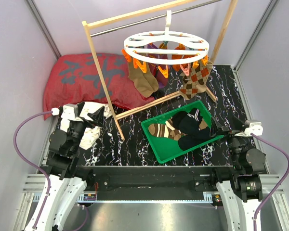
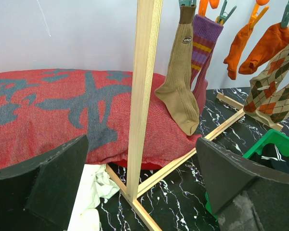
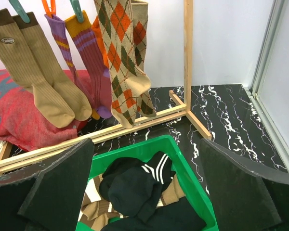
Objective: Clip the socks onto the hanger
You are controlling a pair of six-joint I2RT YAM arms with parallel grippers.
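A round white hanger [image 1: 165,36] with orange and green clips hangs from the wooden frame, holding olive socks [image 2: 180,96], purple socks [image 3: 89,62], orange socks [image 2: 265,48] and argyle socks [image 3: 120,82]. A green bin [image 1: 159,153] holds black socks [image 3: 132,190] and brown striped socks [image 1: 158,130]. My left gripper [image 1: 95,113] stands open and empty left of the frame's upright. My right gripper [image 1: 227,125] is open and empty at the bin's right edge.
A wooden frame [image 2: 142,96] stands on the black marble surface [image 3: 226,120]. A red pillow [image 1: 72,77] and white cloth [image 2: 89,192] lie behind and left. Walls close both sides.
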